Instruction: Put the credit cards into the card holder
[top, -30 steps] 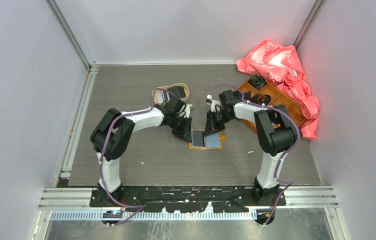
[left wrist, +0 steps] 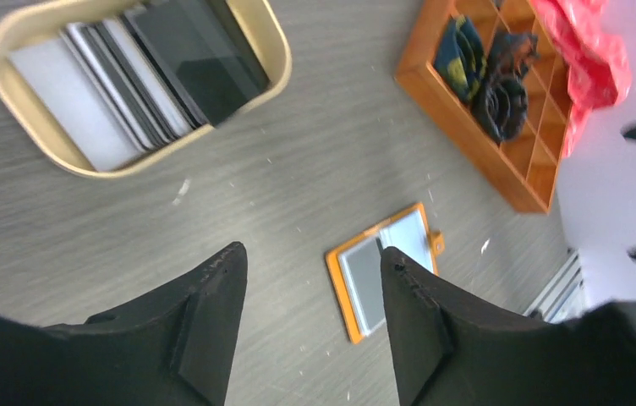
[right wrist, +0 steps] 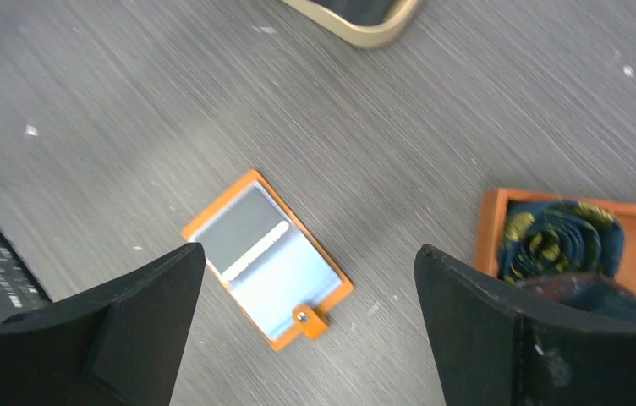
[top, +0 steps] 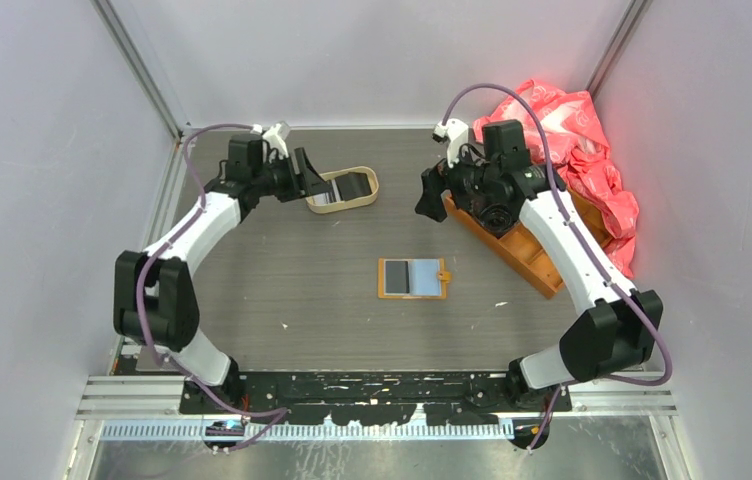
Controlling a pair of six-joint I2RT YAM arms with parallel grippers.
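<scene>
The card holder (top: 426, 278) lies spread flat near the middle of the table, orange-edged, with a grey panel and a pale blue one. A narrow white strip runs between its panels in the right wrist view; I cannot tell whether it is a card's edge. Flat dark and pale cards (left wrist: 188, 59) lie overlapping in a cream oval tray (left wrist: 278, 76) towards the back. Over the tray's left end is my left gripper (top: 312, 177), open and empty. My right gripper is also open, nothing between its fingers, behind and slightly right of the holder.
On the right stands a brown divided box (top: 529, 252) holding dark rolled items (right wrist: 561, 241), partly under my right arm. A crumpled red plastic bag (top: 607, 190) lies over its far side. The table (top: 282, 290) is bare on the left and in front.
Both grippers have left the card holder. My left one moved back and left to the tray, while my right one moved back, now hiding part of the brown box. The holder stayed in place.
</scene>
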